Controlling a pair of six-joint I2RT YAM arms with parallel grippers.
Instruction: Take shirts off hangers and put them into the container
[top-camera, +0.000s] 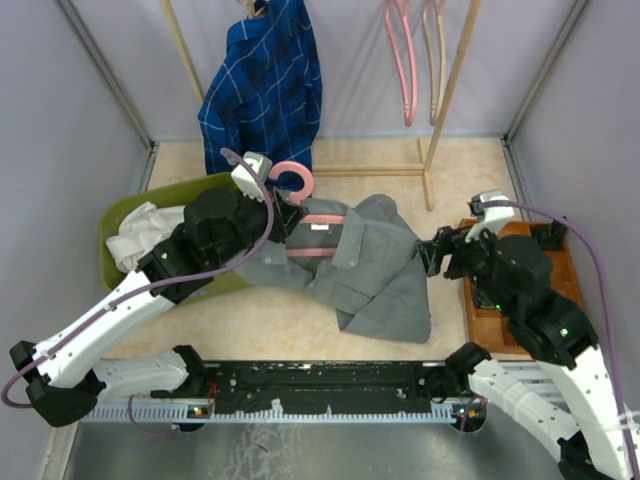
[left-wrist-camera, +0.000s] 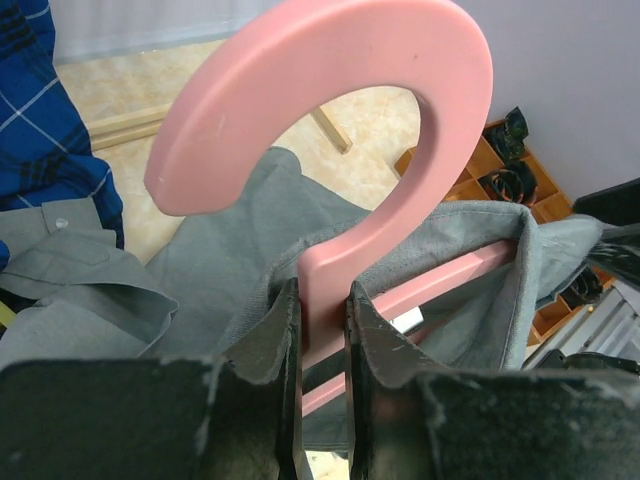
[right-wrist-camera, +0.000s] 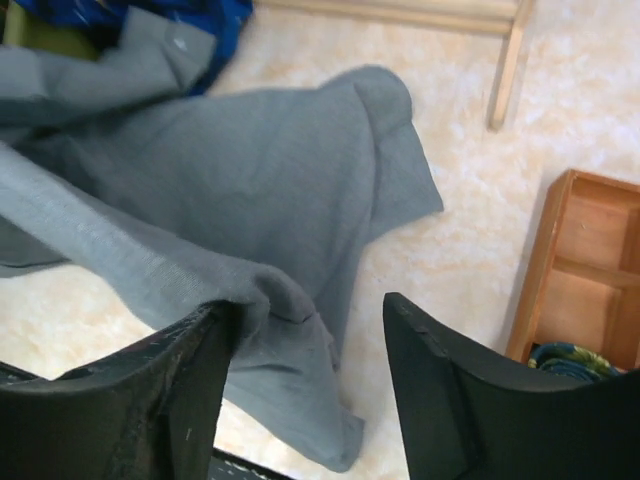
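Observation:
My left gripper is shut on the neck of the pink hanger (left-wrist-camera: 440, 120), just below its round hook. The grey shirt (top-camera: 375, 265) hangs from that hanger, whose two pink bars show through the shirt's opening in the top view. To the right, my right gripper stands open. A raised fold of the shirt (right-wrist-camera: 190, 255) reaches the inner side of its left finger (right-wrist-camera: 190, 370) in the right wrist view; the right finger is clear of the cloth.
Behind stands a wooden rack (top-camera: 445, 100) with a blue plaid shirt (top-camera: 262, 85) and empty hangers (top-camera: 408, 60). A green basket (top-camera: 112, 225) holding white cloth is at left. On the right sits a wooden divided box (top-camera: 565, 270).

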